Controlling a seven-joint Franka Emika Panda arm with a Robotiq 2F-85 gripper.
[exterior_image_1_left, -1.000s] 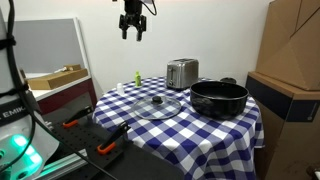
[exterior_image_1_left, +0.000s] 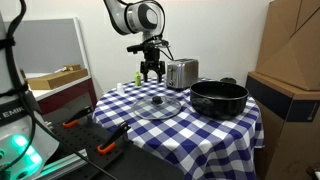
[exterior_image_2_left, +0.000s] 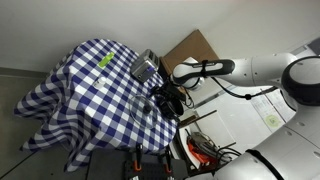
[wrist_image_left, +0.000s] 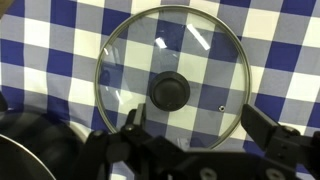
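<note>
A round glass lid (exterior_image_1_left: 153, 109) with a black knob (wrist_image_left: 169, 91) lies flat on the blue-and-white checked tablecloth. Beside it stands a black pot (exterior_image_1_left: 219, 97), uncovered, its rim entering the wrist view at lower left. My gripper (exterior_image_1_left: 153, 78) hangs above the table, higher than the lid and a little behind it in exterior view 1. From the wrist, the open fingers (wrist_image_left: 262, 127) straddle the near part of the lid's outline, with the knob farther up the picture, between them sideways. Nothing is held.
A silver toaster (exterior_image_1_left: 183, 72) stands behind the pot. Toward the back left are a small green bottle (exterior_image_1_left: 137, 79) and a white item (exterior_image_1_left: 120, 88). Cardboard boxes (exterior_image_1_left: 290, 80) rise on the right. Cloth to the left of the lid is clear.
The arm has come down from high over the table and slightly to the right, bringing my gripper nearer the lid. Lid, pot and toaster have stayed put.
</note>
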